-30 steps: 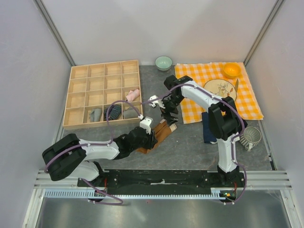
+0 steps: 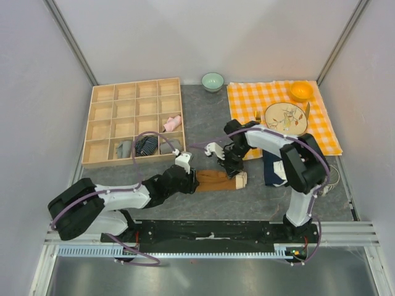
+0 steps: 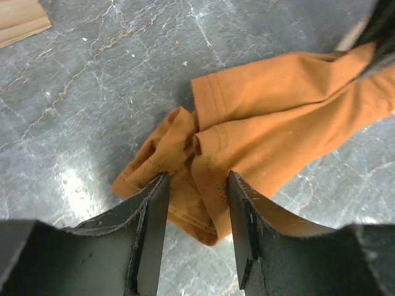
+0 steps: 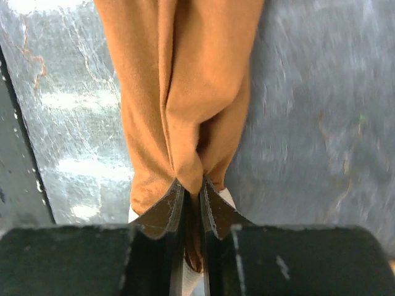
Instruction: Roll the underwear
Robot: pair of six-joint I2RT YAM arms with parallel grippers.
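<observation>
The orange-brown underwear (image 2: 216,180) lies folded into a narrow strip on the grey table, its pale band at the right end. In the left wrist view, the left part of the underwear (image 3: 247,151) is loosely bunched. My left gripper is over that end, fingers apart, with cloth visible between and beyond the tips; no grip on it shows. At the band end, my right gripper is shut on the underwear (image 4: 203,68), pinching a gathered fold. From above, the right arm partly covers this end.
Left of centre stands a wooden compartment box (image 2: 100,114) with several rolled cloths. Behind on the right is an orange checked mat (image 2: 237,98) with a plate (image 2: 286,118) and an orange bowl (image 2: 301,91). A green bowl (image 2: 213,82) sits at the back. The front table is clear.
The band end of the underwear has swung right and toward the front, turning the strip from diagonal to nearly level. My right gripper has moved with it; the left gripper has barely moved.
</observation>
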